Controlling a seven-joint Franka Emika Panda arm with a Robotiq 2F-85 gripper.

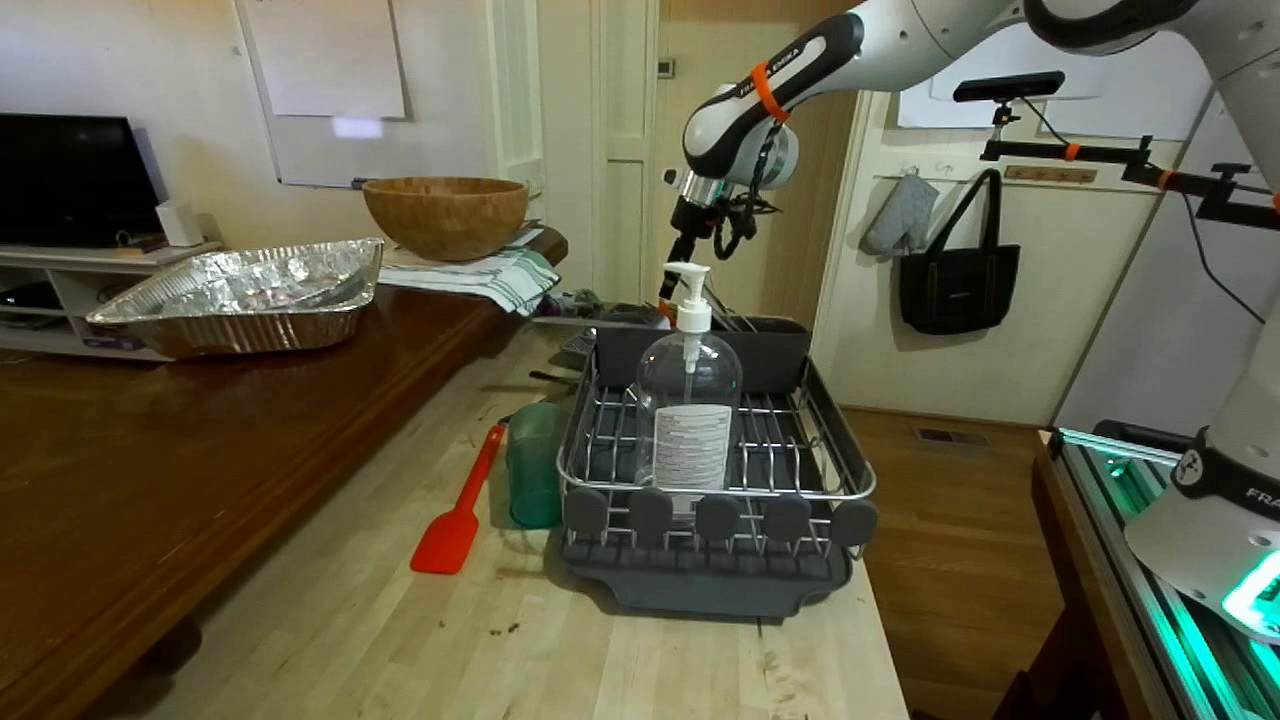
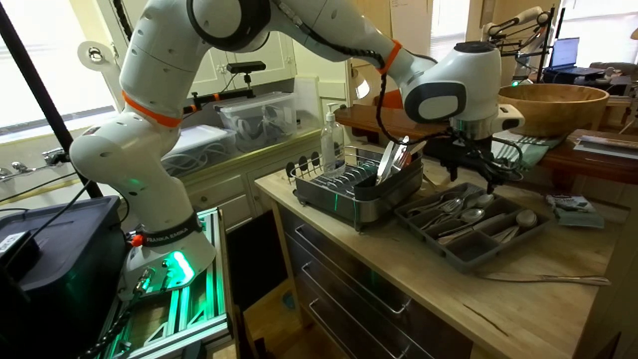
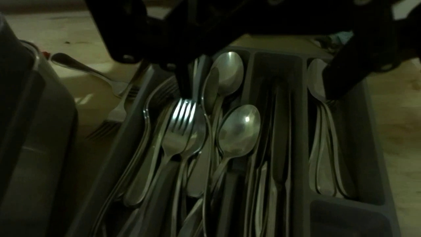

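Observation:
My gripper is open above the grey cutlery tray, with nothing held. In the wrist view its dark fingers stand wide apart; one is over a fork, the other near spoons in the right compartment. Between them, lower down, a spoon lies face up among mixed cutlery. Knives fill the adjoining slot. More spoons rest in the right-hand slot. The wrist view is dim, so contact with any piece cannot be told.
Beside the tray stands the dish rack with a clear pump bottle and upright utensils. A red spatula and green cup lie by it. Loose forks lie left of the tray. A knife lies in front.

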